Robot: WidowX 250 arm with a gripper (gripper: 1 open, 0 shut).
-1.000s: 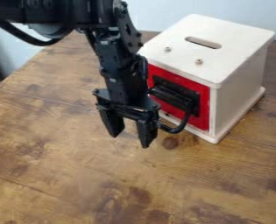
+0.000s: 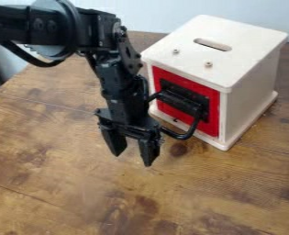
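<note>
My black gripper (image 2: 132, 147) hangs pointing down over the wooden table, left of and in front of a pale wooden box (image 2: 239, 64). Its two fingers stand apart with nothing visible between them. The box has a slot on top and a red front panel (image 2: 169, 66) with a black fitting (image 2: 183, 99) on it; a black handle sticks out from the panel near my gripper.
Bare table top (image 2: 97, 197) fills the foreground and left side and is clear. A pale wall stands behind the table's back edge at the upper left.
My gripper and arm have shifted left and slightly down. The box has not visibly moved.
</note>
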